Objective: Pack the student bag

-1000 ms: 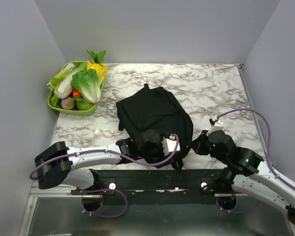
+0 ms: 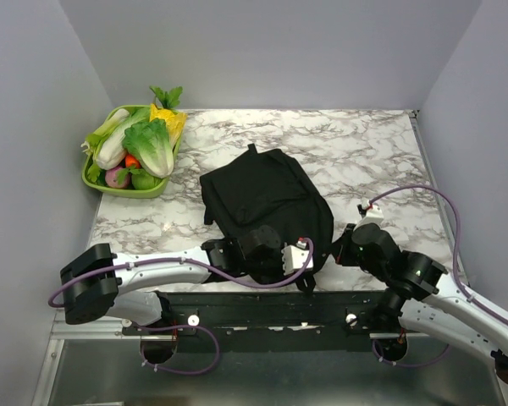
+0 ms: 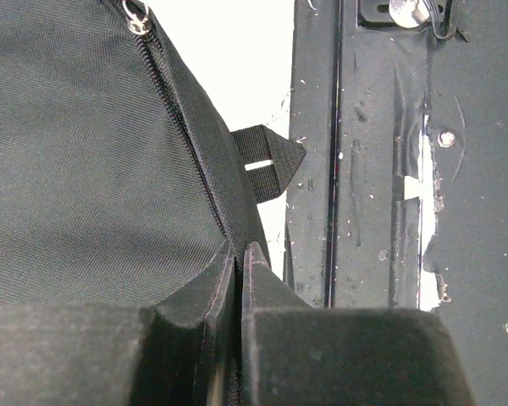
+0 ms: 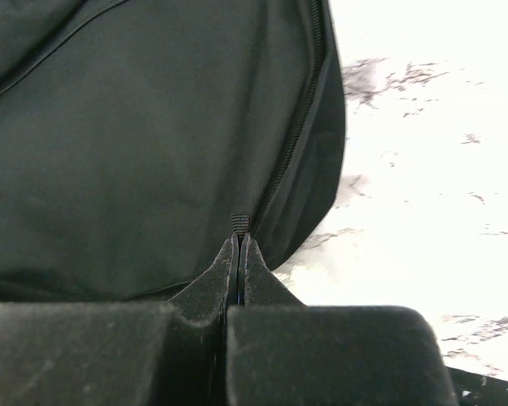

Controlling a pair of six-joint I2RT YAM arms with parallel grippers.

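Note:
The black student bag (image 2: 258,194) lies flat in the middle of the marble table, its lower right corner close to the front edge. My left gripper is shut on the bag's edge beside the zipper (image 3: 182,118), pinching the fabric. From above, its arm covers part of the bag's lower half and hides the fingertips. My right gripper is shut at the bag's lower right side, with a small ribbed tab (image 4: 240,223) at its fingertips near the end of the other zipper stretch (image 4: 296,127). The tab appears caught between the tips.
A green basket (image 2: 135,193) full of vegetables stands at the back left. Bare marble table (image 2: 364,148) lies to the right of and behind the bag. A dark rail (image 2: 254,313) runs along the front edge. A black strap end (image 3: 271,161) sticks out from the bag.
My left gripper came slightly toward the front edge and a little right. The right arm moved slightly left. The bag stays largely in place.

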